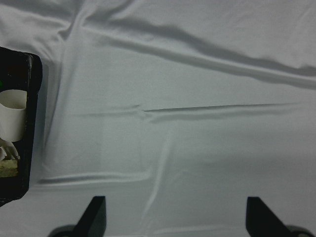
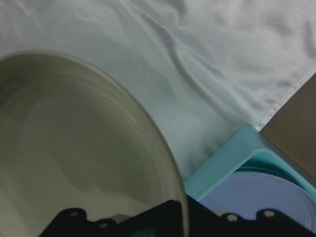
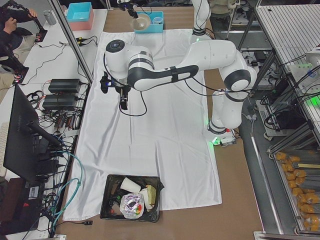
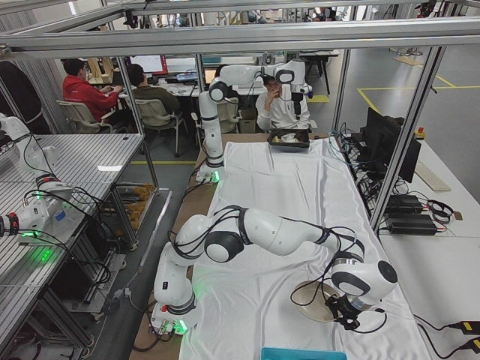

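Note:
A beige bowl [image 3: 140, 22] [image 4: 311, 300] [image 2: 74, 143] is held at its rim by my right gripper [image 4: 345, 315] over the white cloth, beside the blue bin [image 3: 148, 29] [image 2: 222, 160], which holds a lilac round item [image 2: 254, 195]. My left gripper is open above the white cloth [image 1: 187, 148], nothing between its fingers. A black container [image 3: 107, 210] [image 1: 27, 148] at the other end of the cloth holds a white cup [image 1: 12, 123], a yellow sponge-like piece and a wrapped item.
The middle of the cloth is clear. Monitors [image 3: 20, 135] and cabling line one long side, with an aluminium post [image 3: 72, 45] beside it. People sit beyond the frame.

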